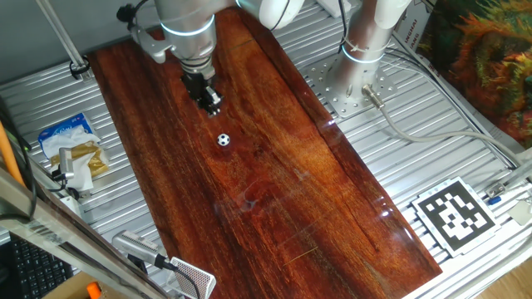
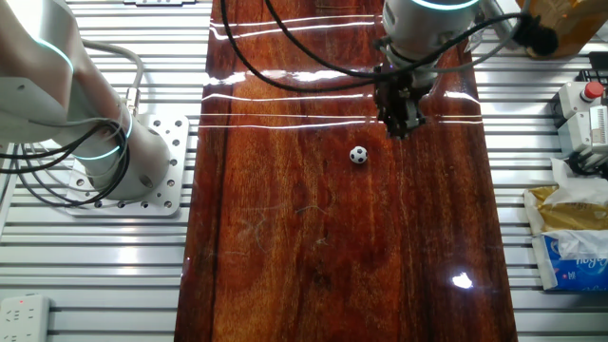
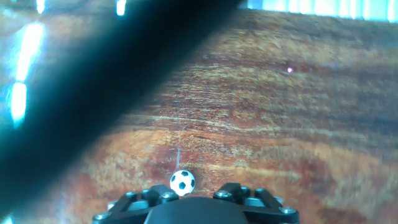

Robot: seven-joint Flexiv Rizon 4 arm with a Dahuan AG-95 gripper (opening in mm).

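Note:
A small black-and-white ball, patterned like a football, rests on the glossy brown wooden board. In the first exterior view my gripper hangs just behind the ball, pointing down and apart from it. From the second exterior view, the gripper is up and to the right of the ball. The wrist view has the ball low in the picture, beyond the gap between my parted fingers, nearer the left one. Nothing is held; the gripper stands open.
A dark, blurred cable crosses the wrist view. Left of the board lie tissue packs and a camera on a stand. A marker board lies at the right. The board in front of the ball is clear.

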